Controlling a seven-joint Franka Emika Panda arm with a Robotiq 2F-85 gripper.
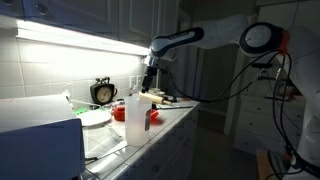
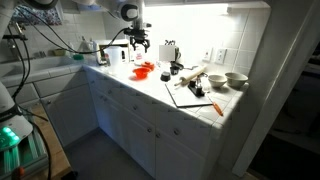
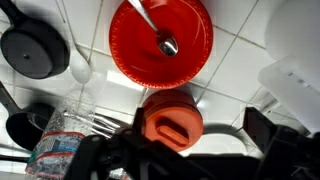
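Note:
My gripper hangs open over the counter, nothing between its fingers. In the wrist view, a red bowl holding a metal spoon lies at the top. Just below it, between the fingers, a small red lidded pot shows from above. It sits lower than the fingers, apart from them. In exterior view 1 the gripper is above the counter behind a tall white container. Exterior view 2 has it high over the back of the counter, near the red dishes.
Black pans and a clear plastic bottle crowd the left of the wrist view; a white plate lies at the bottom. Farther along the counter are a cutting board and pale bowls. Clear counter surface lies in front.

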